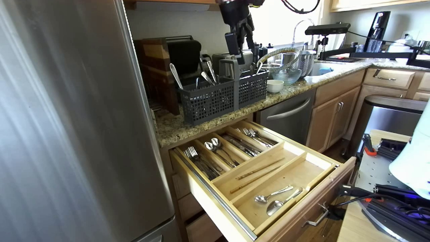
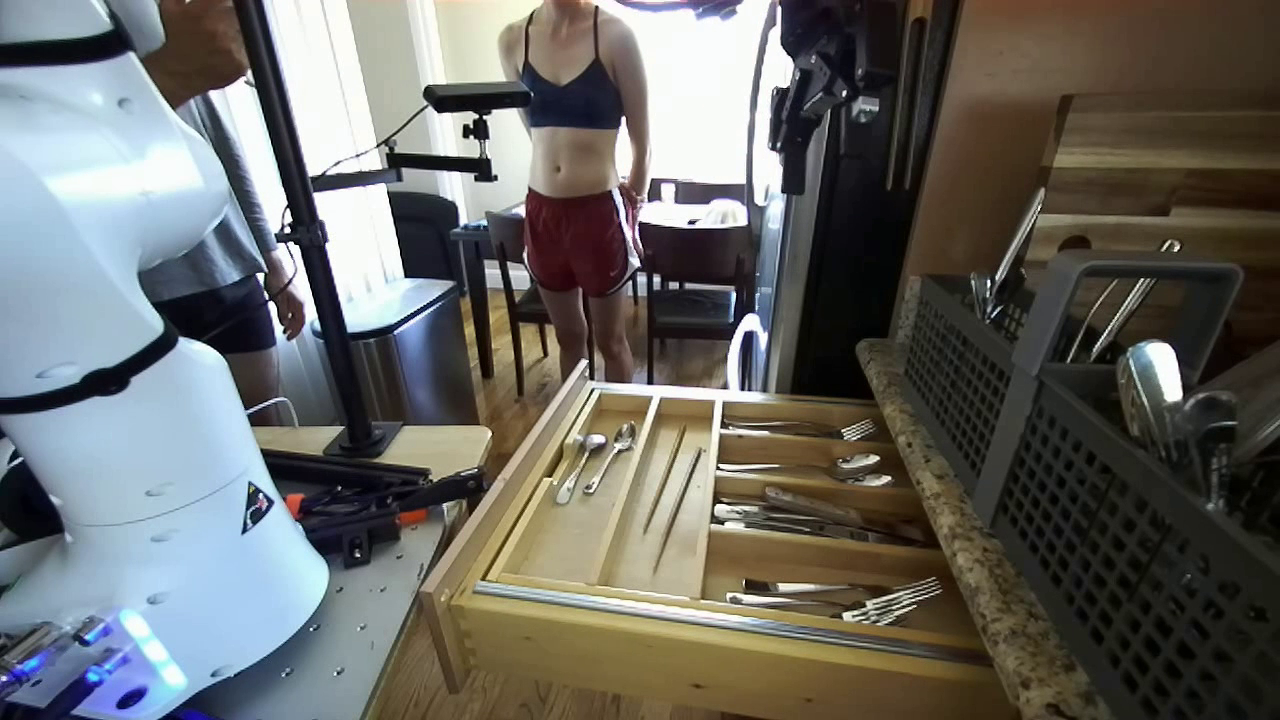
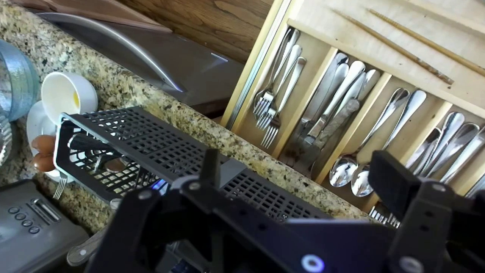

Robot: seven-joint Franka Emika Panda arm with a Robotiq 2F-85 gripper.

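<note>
Above the grey cutlery basket (image 1: 209, 101) on the counter, my gripper (image 1: 244, 56) hangs pointing down. In the wrist view its two dark fingers (image 3: 393, 182) are spread apart, with no object held between them. Several utensils (image 1: 176, 76) stick up out of the basket. The wooden drawer (image 1: 225, 181) is pulled out below the counter. Its rear compartments hold forks (image 3: 268, 113), knives (image 3: 336, 95) and large spoons (image 3: 345, 168). Further forward lie two chopsticks (image 1: 258, 171), and two spoons (image 1: 278, 206) rest in the front compartment.
Close to the basket are a white bowl (image 1: 275, 86), a glass bowl (image 1: 288, 76) and a toaster (image 3: 34, 227). A cutting board (image 2: 1152, 180) stands behind it. The refrigerator (image 1: 72, 121) borders the left. Two people stand beyond the drawer in exterior view 2.
</note>
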